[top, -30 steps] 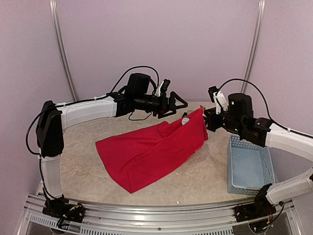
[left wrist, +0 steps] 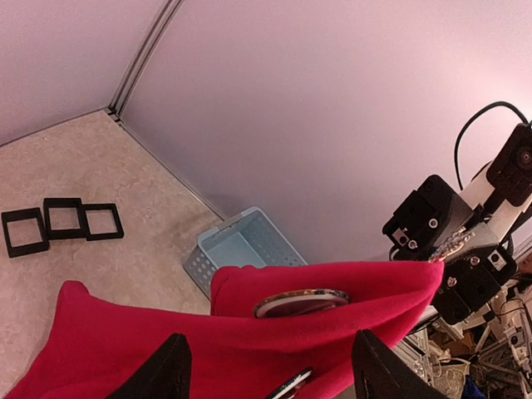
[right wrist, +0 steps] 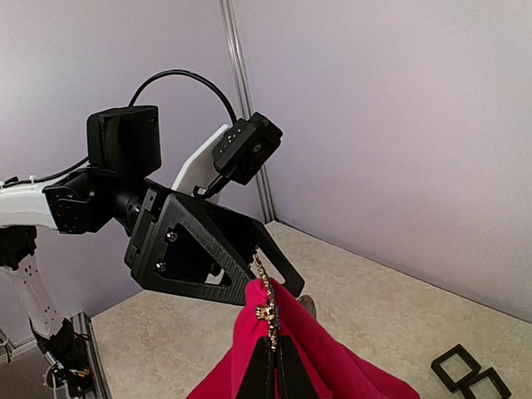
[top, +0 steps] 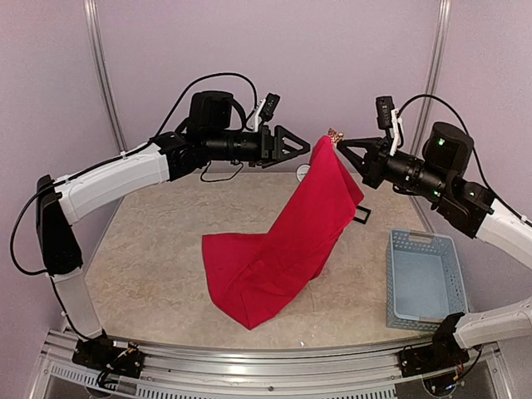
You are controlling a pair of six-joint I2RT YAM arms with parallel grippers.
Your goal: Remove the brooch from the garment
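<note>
My right gripper [top: 341,143] holds the red garment [top: 278,245] up by its top, shut at the gold brooch [right wrist: 268,312], which sits along the fabric's raised edge between the fingertips in the right wrist view. The cloth hangs down to the table, its lower part spread there. My left gripper [top: 295,145] faces that raised corner from the left, just short of it, its fingers apart with no cloth visibly between them. In the left wrist view the brooch [left wrist: 449,245] shows at the tip of the fold, beyond the fingers.
A blue plastic basket [top: 424,274] stands at the front right. Black square frames [left wrist: 25,231] lie at the back of the table, and a round object [top: 302,172] is on the raised garment. The table's left side is clear.
Both arms have risen, lifting the garment's top higher; its lower part has slid rightward on the table. My left gripper moved up and slightly left.
</note>
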